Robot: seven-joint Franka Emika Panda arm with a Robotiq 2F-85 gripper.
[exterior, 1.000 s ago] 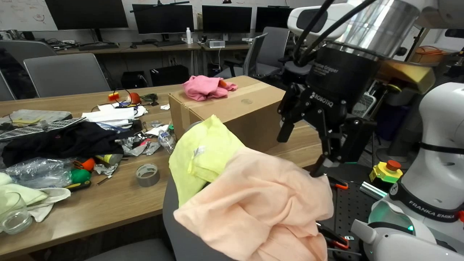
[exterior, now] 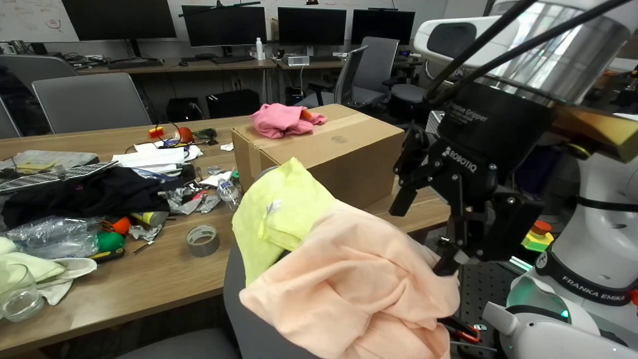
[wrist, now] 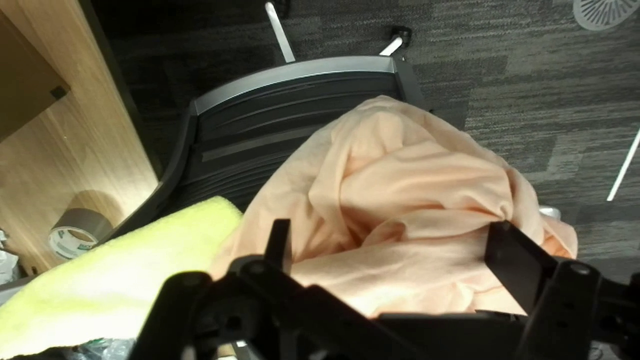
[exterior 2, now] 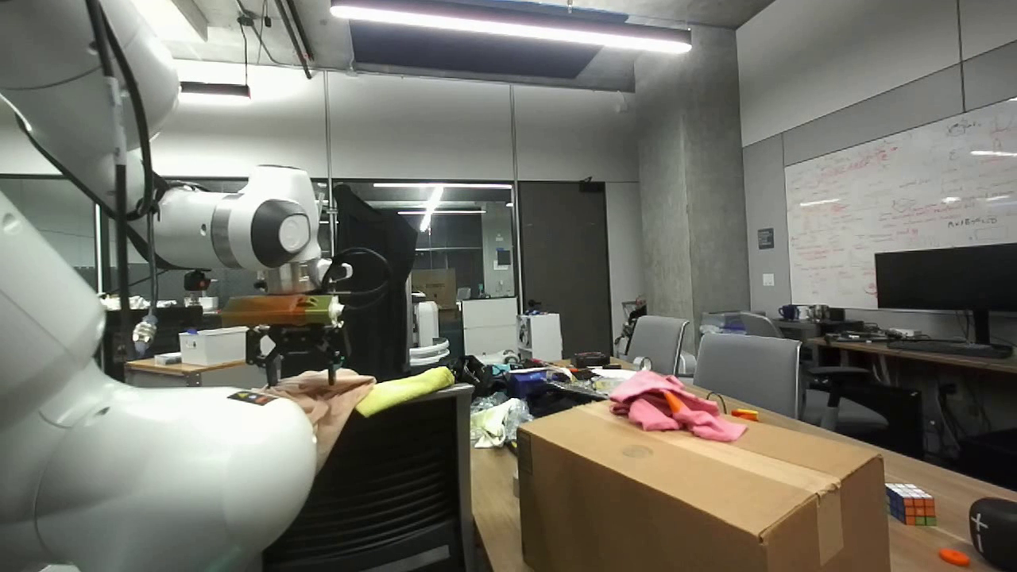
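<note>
A crumpled peach cloth (exterior: 359, 281) drapes over the top of a chair back (wrist: 288, 114). Beside it a yellow cloth (exterior: 287, 209) hangs over the same chair back, partly under the peach one. My gripper is over the peach cloth with its fingers wide apart and folds of the cloth visible between the fingers. In the first exterior view the nearer fingertip (exterior: 444, 266) meets the cloth's far right edge; whether it presses in is hard to tell. A pink cloth (exterior 2: 672, 405) lies crumpled on the cardboard box (exterior 2: 648, 477).
The box stands on the wooden table (exterior: 161, 266), close to the chair. A roll of grey tape (exterior: 203, 240), a dark cloth (exterior: 83, 197), plastic wrap and other clutter cover the table's left part. Open carpet (wrist: 540, 108) lies beyond the chair.
My gripper has moved to the right and lower in the first exterior view, its fingertip now at the peach cloth's edge. That cloth's right side looks more rumpled; the yellow and pink cloths stay put.
</note>
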